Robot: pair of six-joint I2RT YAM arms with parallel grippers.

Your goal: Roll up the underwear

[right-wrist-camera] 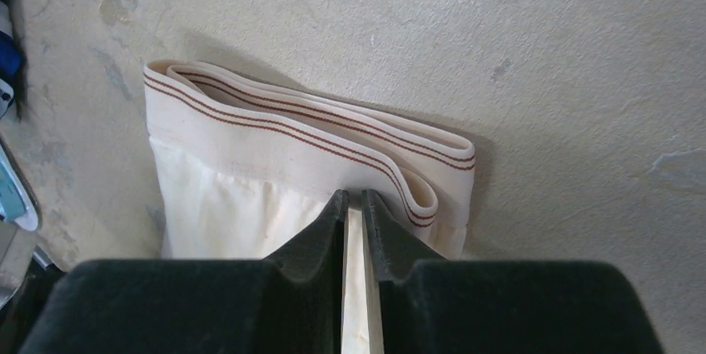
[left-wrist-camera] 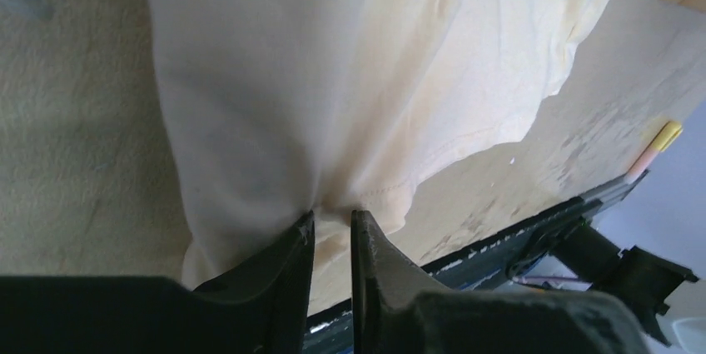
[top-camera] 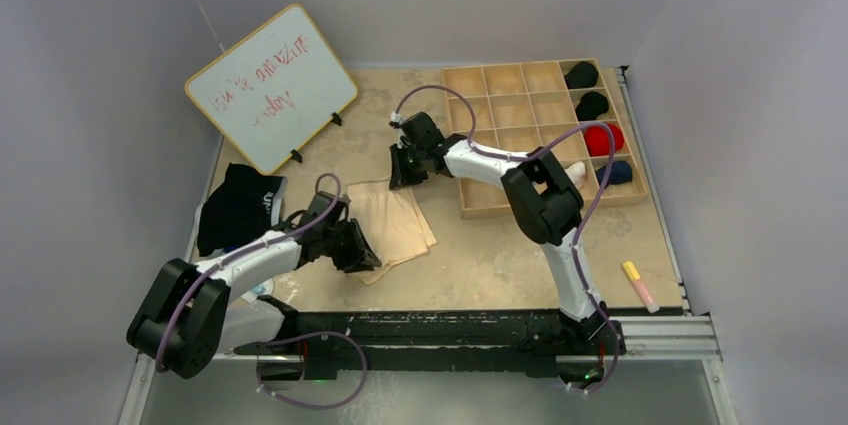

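Cream underwear [top-camera: 388, 225] lies folded flat on the table; the right wrist view shows its striped waistband [right-wrist-camera: 275, 133]. My left gripper [top-camera: 365, 260] is low on the underwear's front edge, its fingertips [left-wrist-camera: 366, 233] close together against the fabric. My right gripper [top-camera: 398, 175] is at the back end, its fingertips [right-wrist-camera: 373, 208] close together on the cloth just below the waistband. Whether fabric is held between either pair of fingers I cannot tell.
A wooden compartment box [top-camera: 500, 105] with dark and red rolled items stands at right, a whiteboard [top-camera: 270, 85] at back left, dark folded cloth [top-camera: 230, 210] at left, and a marker [top-camera: 640, 285] at front right.
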